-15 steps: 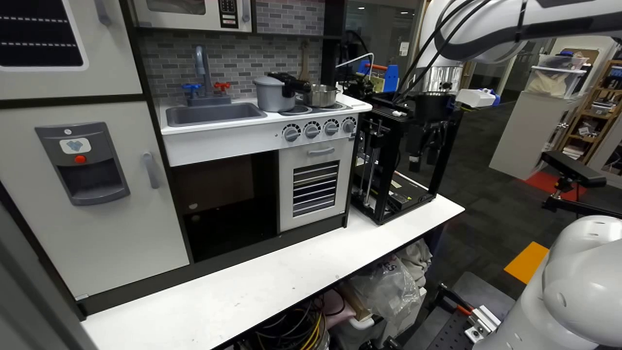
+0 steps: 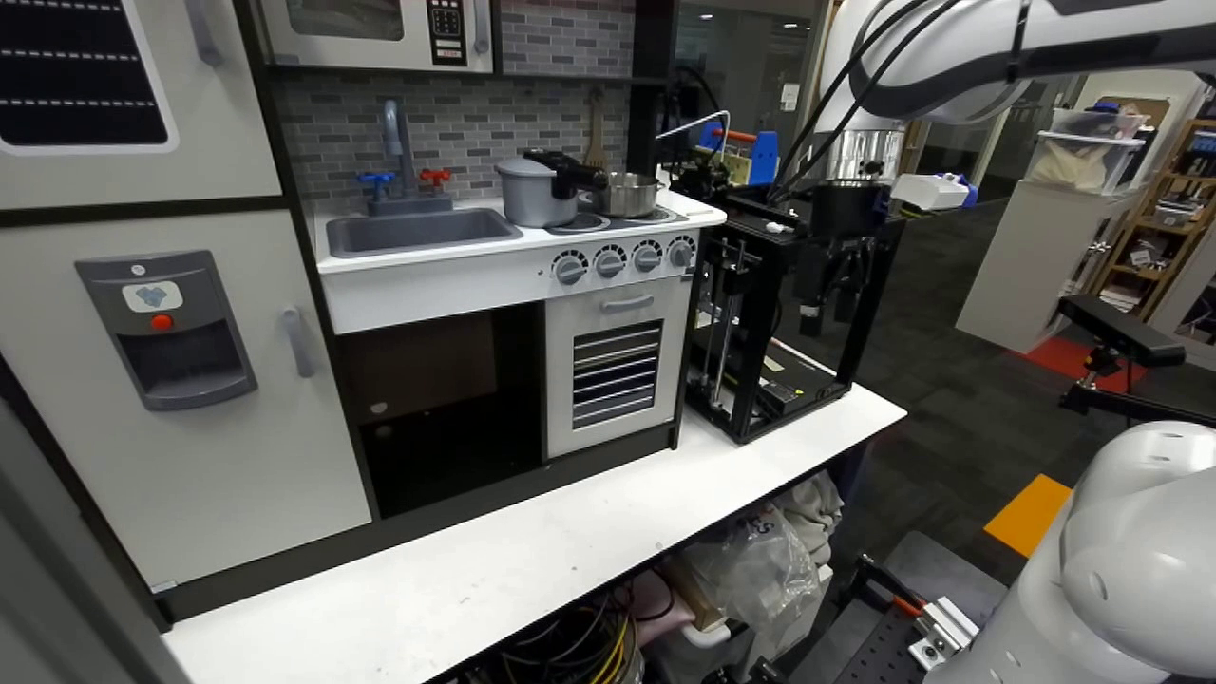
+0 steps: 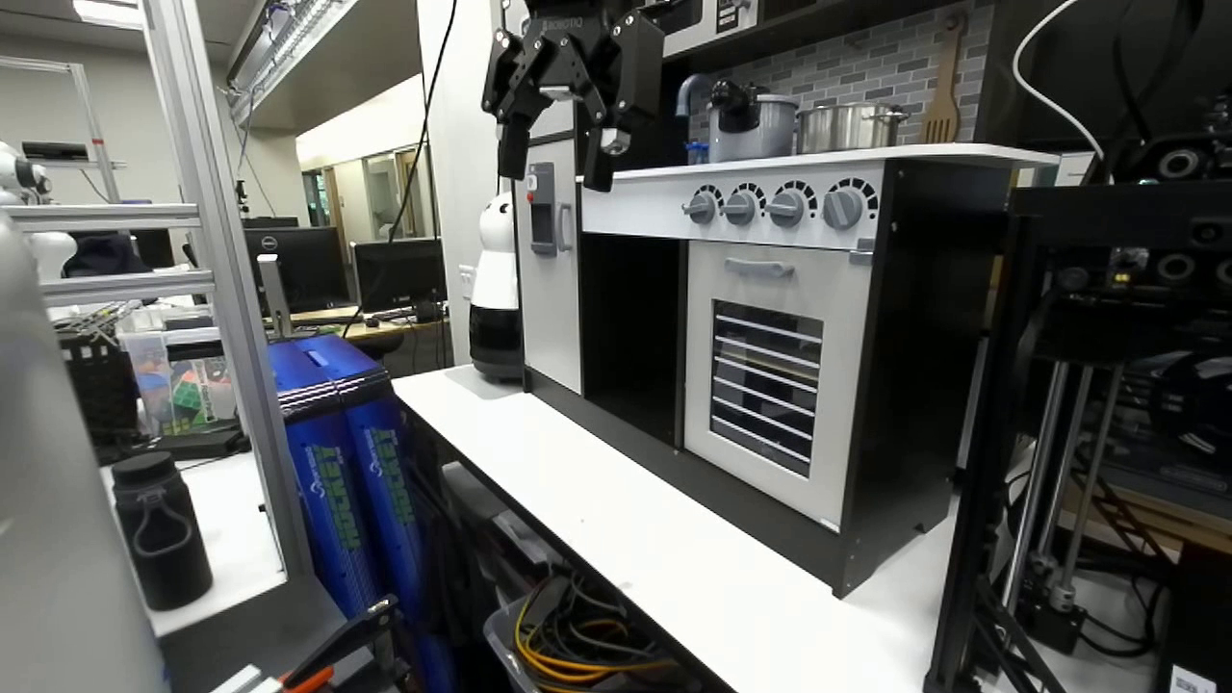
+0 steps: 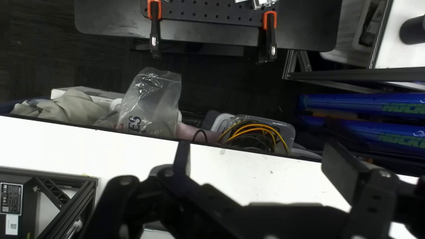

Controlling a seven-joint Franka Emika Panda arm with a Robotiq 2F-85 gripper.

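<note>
My gripper [image 3: 556, 162] hangs open in front of the toy kitchen, its black fingers pointing down with nothing between them. From the other side, the gripper [image 2: 828, 317] appears in front of the black-framed machine. In the wrist view, the gripper has its fingers wide apart above the white table [image 4: 131, 159]. On the stove top stand a grey pot [image 2: 536, 194] with a black handle and a steel pot [image 2: 628, 194]. The oven door [image 3: 757, 375] is closed. Left of the stove is a grey sink [image 2: 422, 232] with a faucet [image 2: 394, 148].
A black-framed machine [image 2: 747, 342] stands right of the kitchen. The table strip [image 2: 479, 581] in front is bare. Below its edge are a plastic bag [image 4: 153, 103] and a bin of cables [image 4: 255, 133]. A wooden spatula [image 3: 944, 92] hangs on the back wall.
The fridge side of the kitchen appears very slightly lower and further right in exterior view 1. My arm and gripper look unmoved, and the pots stand in the same places.
</note>
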